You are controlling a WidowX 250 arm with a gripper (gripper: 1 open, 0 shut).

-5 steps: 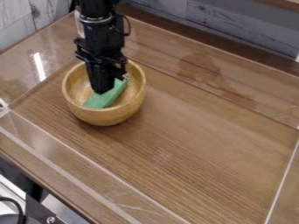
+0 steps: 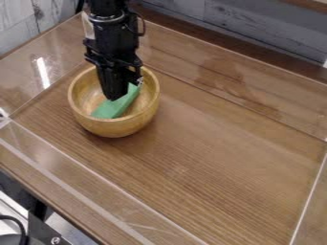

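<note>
A tan bowl (image 2: 137,122) rests on the wooden table at the left of the camera view, with a green oblong object (image 2: 110,109) inside it. My black gripper (image 2: 114,91) reaches down from the top into the bowl, over the upper part of the green object and hiding some of it. Its fingertips are small and dark, and I cannot see anything held between them.
The wooden table (image 2: 217,163) is bare across the middle, right and front. A raised edge runs along the back right. At the lower left, beyond the table's edge, lie dark cables.
My gripper has shifted very slightly within the bowl. The bowl and the green object look unmoved.
</note>
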